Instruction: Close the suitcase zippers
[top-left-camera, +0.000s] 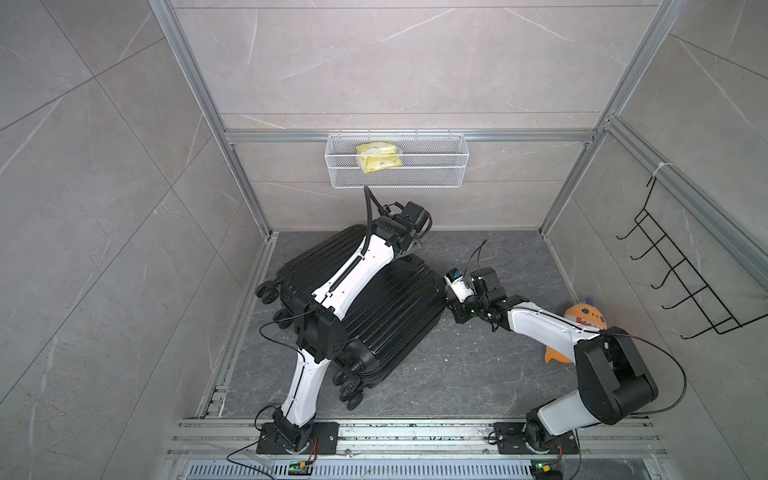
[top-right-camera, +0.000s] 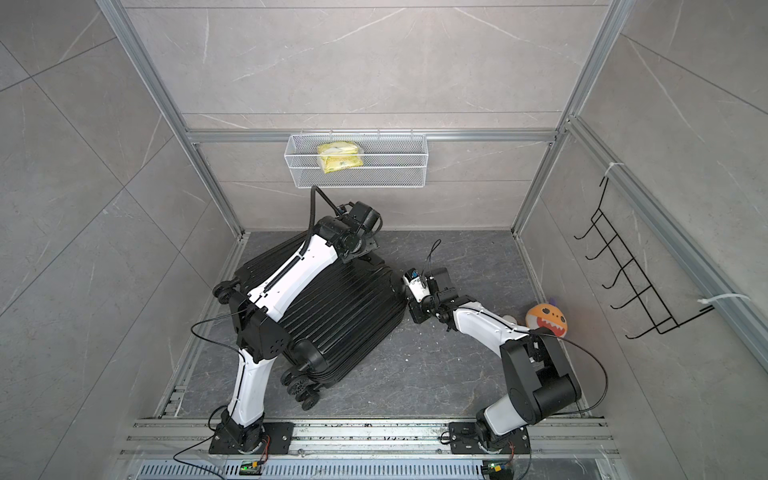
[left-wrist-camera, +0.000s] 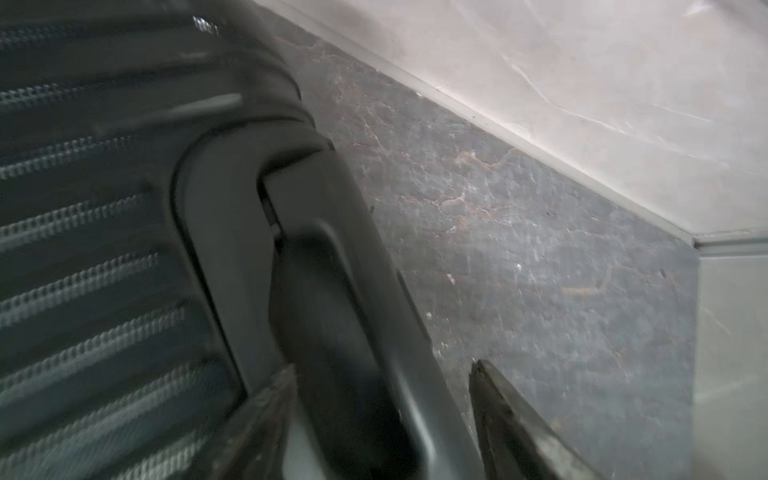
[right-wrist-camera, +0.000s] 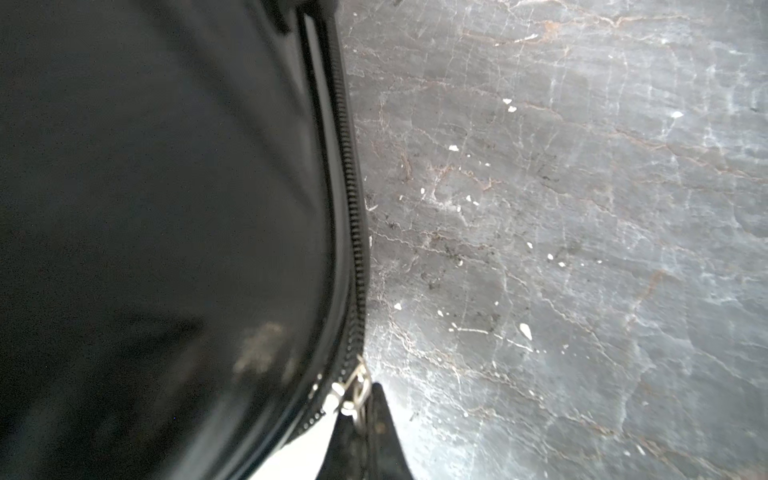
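The black ribbed suitcase (top-left-camera: 384, 312) lies flat on the floor, angled, its wheels toward the front left. In the left wrist view, its recessed side handle (left-wrist-camera: 344, 320) shows, with my left gripper above it, fingers spread apart and nothing held. At the suitcase's right corner, my right gripper is shut on a metal zipper pull (right-wrist-camera: 361, 382); the ring shows at the fingertips. Dark zipper teeth (right-wrist-camera: 352, 200) run up the suitcase side from there. The rest of the zipper line is hidden beneath the suitcase body and arm.
A white wire basket (top-left-camera: 432, 164) with a yellow packet (top-left-camera: 378, 157) hangs on the back wall. An orange toy (top-left-camera: 588, 314) is behind the right arm, and a black hook rack (top-left-camera: 680, 268) on the right wall. Grey floor (top-left-camera: 480, 368) is clear in front.
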